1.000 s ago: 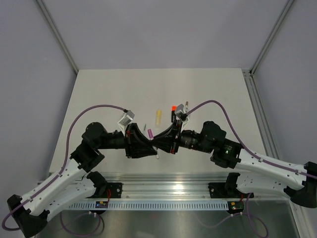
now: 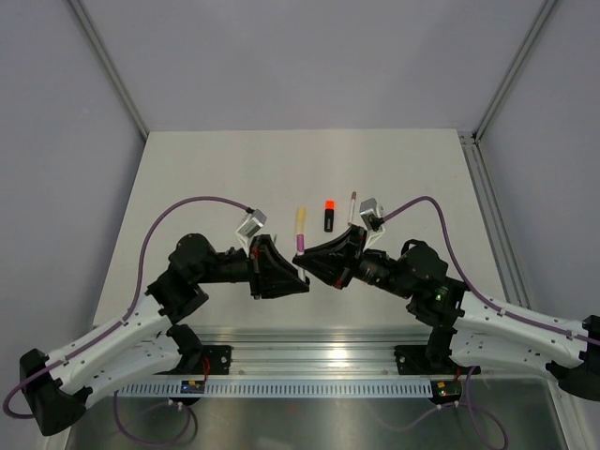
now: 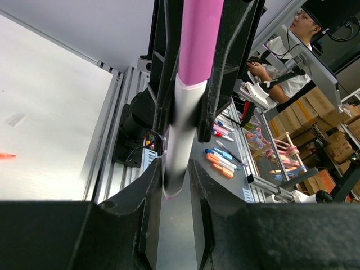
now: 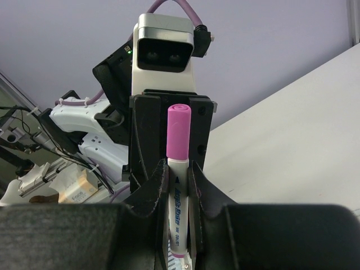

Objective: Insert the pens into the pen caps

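Note:
A white pen with a pink cap (image 2: pixel 300 246) stands roughly upright between my two grippers, over the front middle of the table. In the right wrist view the pink cap (image 4: pixel 179 130) meets the white barrel (image 4: pixel 178 205) with no visible gap. My right gripper is shut on the barrel, just below the cap. From the opposite side my left gripper has its fingertips close around the lower white end, shut on the pen. Its fingers (image 4: pixel 146 132) show behind the pen in the right wrist view. How firmly each one grips does not show.
Behind the grippers lie a yellow pen (image 2: pixel 301 220), a black pen with an orange cap (image 2: pixel 329 216) and a slim pale pen (image 2: pixel 352 206). The table's back and left parts are clear. Both arms nearly meet in the middle, leaving little room between them.
Both grippers have shifted to the right together with the pen. The pen's pink end has moved right, now just in front of the yellow pen, and looks more upright in the top view.

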